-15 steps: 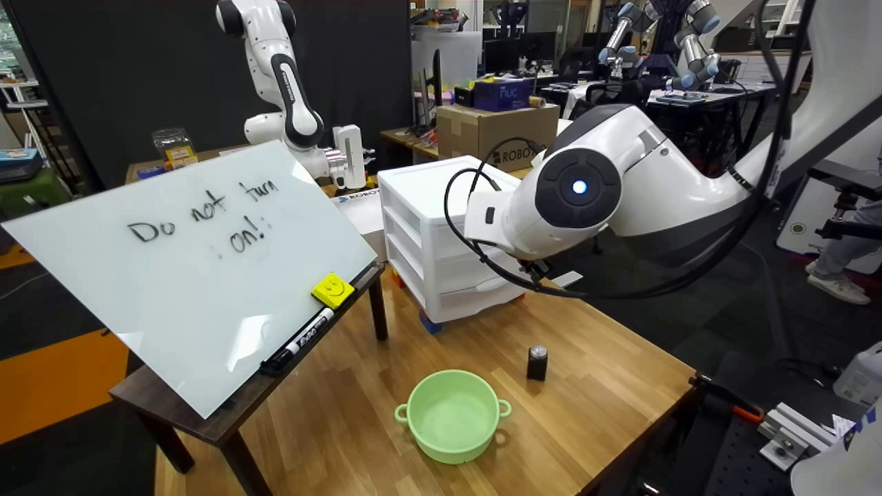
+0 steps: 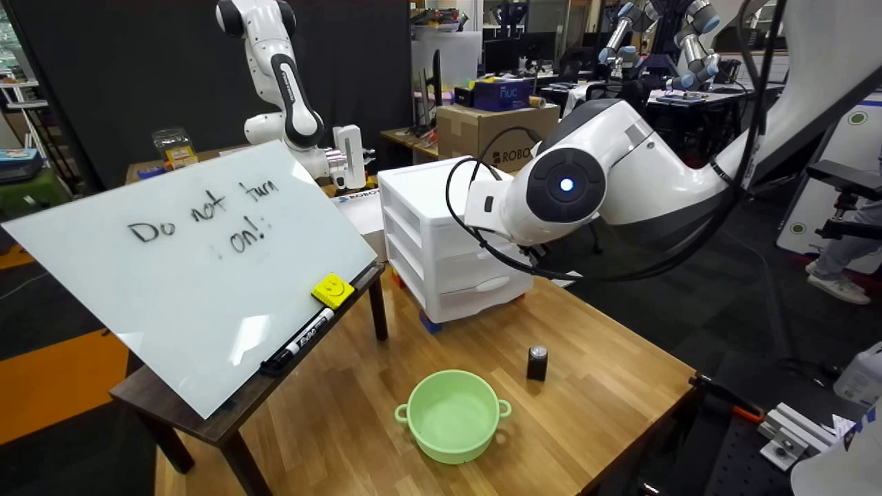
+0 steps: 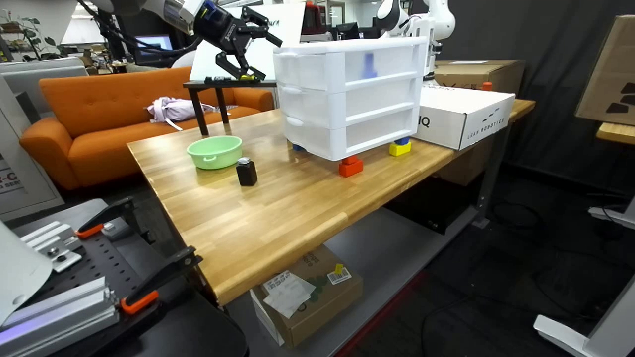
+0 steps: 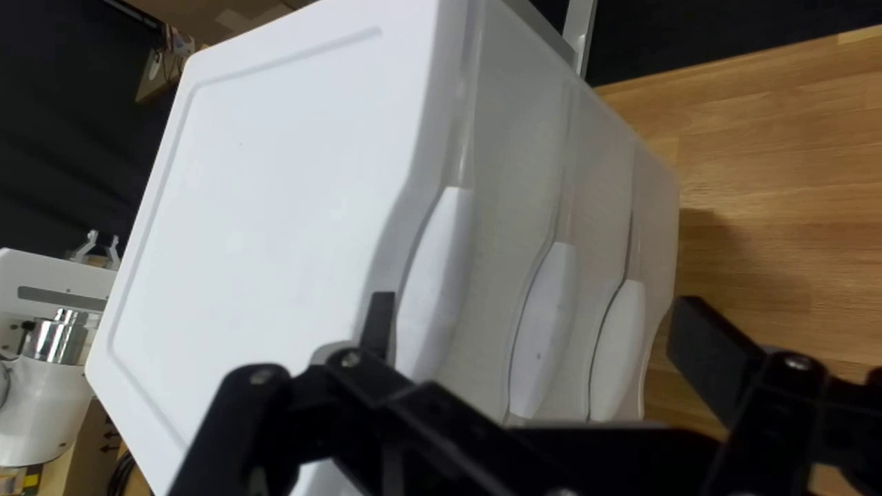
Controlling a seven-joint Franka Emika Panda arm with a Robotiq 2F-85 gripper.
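My gripper is open, its black fingers (image 4: 712,351) far apart with nothing held between them. In the wrist view the white drawer unit (image 4: 273,190) fills the space beyond it, showing its top and three shut drawers with rounded handles (image 4: 543,331). The second exterior view has the gripper (image 3: 266,57) high over the table, near the unit's upper left; the first hides it behind the arm. On the table stand a light green two-handled bowl (image 2: 453,413) and, apart from it, a small black shaker with a grey top (image 2: 537,364).
A tilted whiteboard (image 2: 190,264) with a yellow eraser (image 2: 332,290) and a marker (image 2: 311,328) rests on a dark stand to one side. Coloured blocks (image 3: 351,166) are under the drawer unit. A white box (image 3: 464,113) sits behind it. Free tabletop lies around the shaker.
The arm has shifted slightly left and up in the first exterior view, and its cable has swung with it. The bowl, shaker and drawer unit are where they were.
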